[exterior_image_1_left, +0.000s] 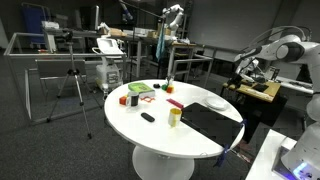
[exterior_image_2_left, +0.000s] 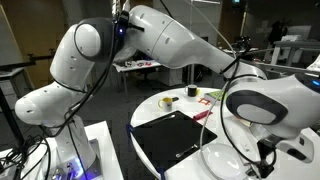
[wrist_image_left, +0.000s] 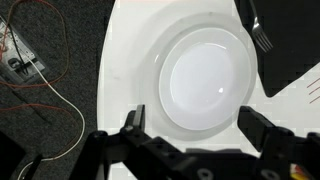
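From above, the wrist view shows a round white plate (wrist_image_left: 208, 80) on the white table (wrist_image_left: 125, 60). My open gripper has its two fingers spread at either side of the plate's near part, with nothing between them. In exterior view 2 the gripper (exterior_image_2_left: 260, 166) hangs beside the plate (exterior_image_2_left: 222, 160), near its right side. A fork (wrist_image_left: 261, 36) lies at the edge of a black mat (wrist_image_left: 290, 40) next to the plate. Exterior view 1 has the gripper (exterior_image_1_left: 237, 86) above the table's far right side; contact with the plate cannot be judged.
A yellow mug (exterior_image_1_left: 174, 117) stands near the black mat (exterior_image_1_left: 209, 126). Toward the table's left are a green tray (exterior_image_1_left: 140, 88), a red-and-white item and a dark object (exterior_image_1_left: 148, 117). Cables (wrist_image_left: 65, 95) run along the floor beside the table.
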